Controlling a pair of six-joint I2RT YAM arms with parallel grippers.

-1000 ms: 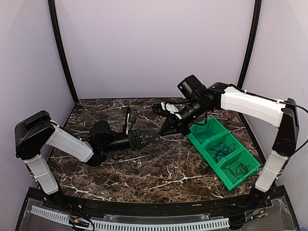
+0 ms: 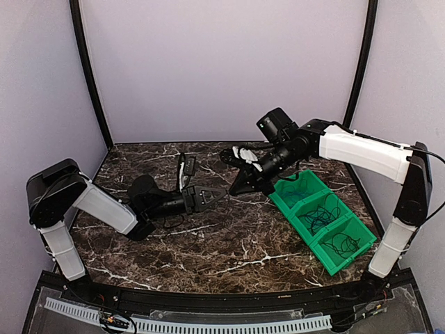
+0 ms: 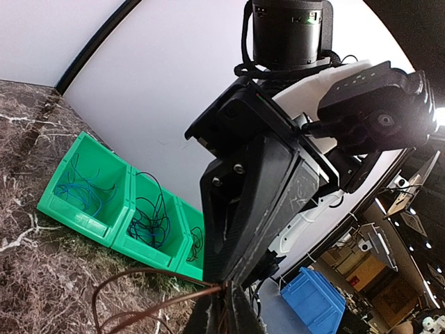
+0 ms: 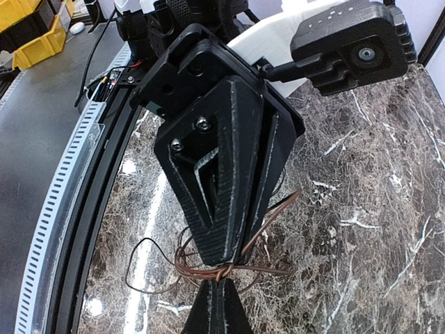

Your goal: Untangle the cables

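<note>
A brown cable (image 4: 188,264) lies in loops around the spot where my two grippers meet, above the table. My right gripper is shut, its fingertips pinching a strand at the crossing. Right against it, tip to tip, my left gripper stands slightly open, with cable strands around its fingertips. In the left wrist view the brown cable (image 3: 139,314) curves away to the left from the right gripper's tip. From above, the left gripper (image 2: 224,194) and right gripper (image 2: 233,192) nearly touch; the cable is hard to make out there.
A green three-compartment bin (image 2: 311,221) stands at the right, with bluish cables (image 3: 87,195) in one compartment and dark cables (image 2: 323,219) in others. The dark marbled table (image 2: 222,254) is clear in front of the grippers.
Over the last second the left arm has shifted slightly, its elbow moving a little to the right and its wrist part tilting. My right arm looks still.
</note>
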